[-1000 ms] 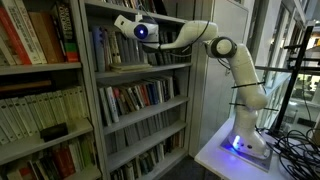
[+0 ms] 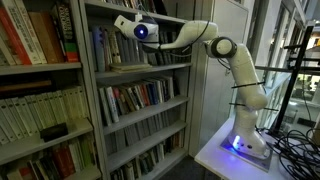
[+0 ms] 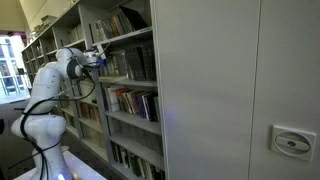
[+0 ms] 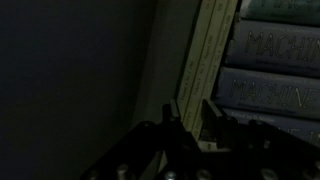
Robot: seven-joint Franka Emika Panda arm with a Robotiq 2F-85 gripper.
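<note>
In the dark wrist view, narrow cream book spines (image 4: 207, 55) run upright and slightly tilted. My gripper has its fingertips on either side of their lower part and appears shut on them; how many it holds I cannot tell. Thick dark volumes (image 4: 272, 90) with lettered spines are stacked immediately to the right. In the first exterior view, the arm reaches across to the upper shelf, and the gripper (image 2: 121, 23) is at the books' left end there. From the second exterior view, the gripper is small and its contact with the books is unclear.
Bookcases fill the wall, with books (image 2: 140, 95) on a lower shelf and a shelf board (image 2: 140, 70) beneath the upper row. The arm's base (image 2: 250, 145) stands on a white table (image 2: 222, 158). Cables (image 2: 295, 150) lie beside it. A shelf upright (image 2: 90, 80) is close left of the gripper.
</note>
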